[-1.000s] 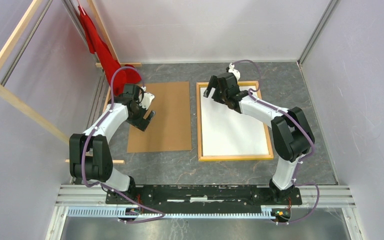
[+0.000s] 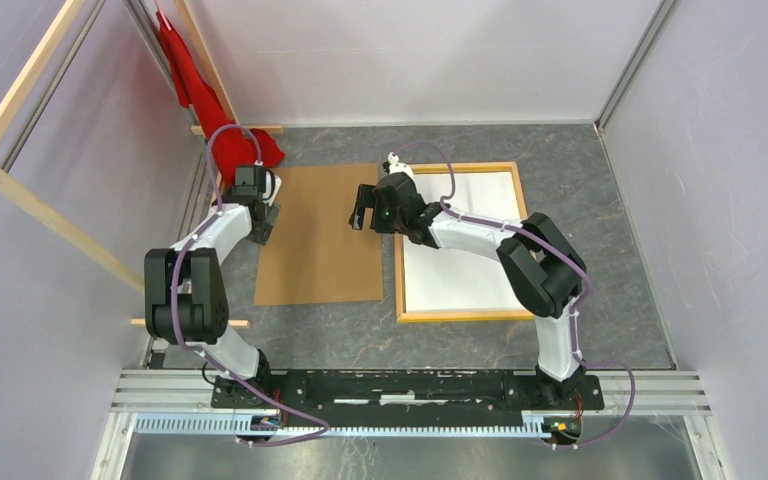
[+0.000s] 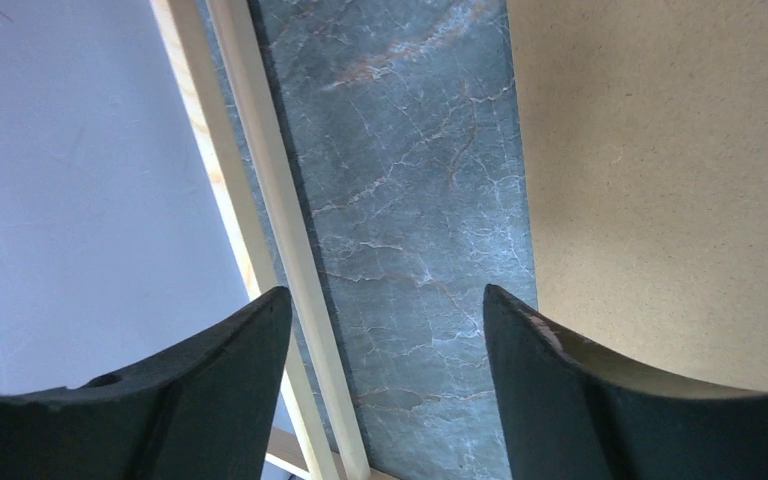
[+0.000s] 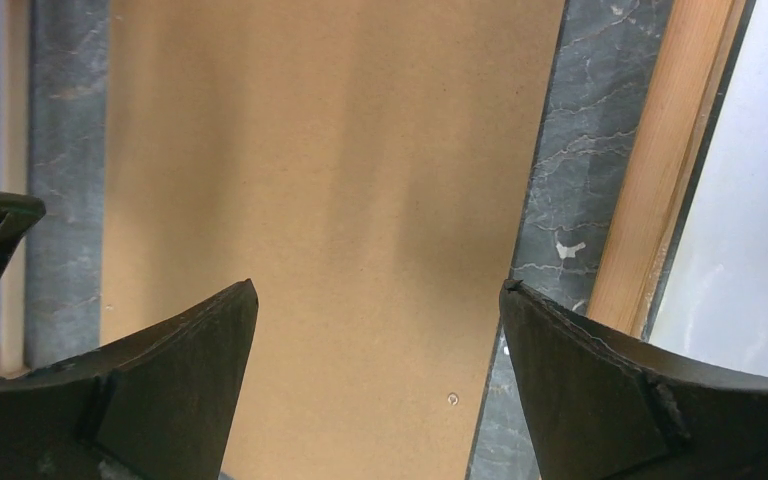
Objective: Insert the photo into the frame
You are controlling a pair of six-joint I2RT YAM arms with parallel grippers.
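Note:
A wooden frame [image 2: 397, 280] lies flat on the right half of the table, a white sheet [image 2: 465, 275] inside it; whether that sheet is the photo I cannot tell. Left of the frame a plain brown board [image 2: 325, 275] lies flat, a narrow strip of table between them. My left gripper [image 2: 268, 224] is above the board's left edge, partly open and empty; in its wrist view the bare table shows between the fingers. Over the board's right side my right gripper [image 2: 360, 208] hangs wide open, only the brown surface [image 4: 360, 200] visible between its fingers.
Behind the left arm a red garment [image 2: 210, 110] hangs from a wooden rack [image 2: 45, 210], whose bars run close along the table's left side. The table [image 2: 600, 220] is bare on the far right and along the front.
The right gripper has swung left from over the frame to over the brown board. My left gripper has moved left and slightly back, toward the board's left edge. Frame and board have stayed put.

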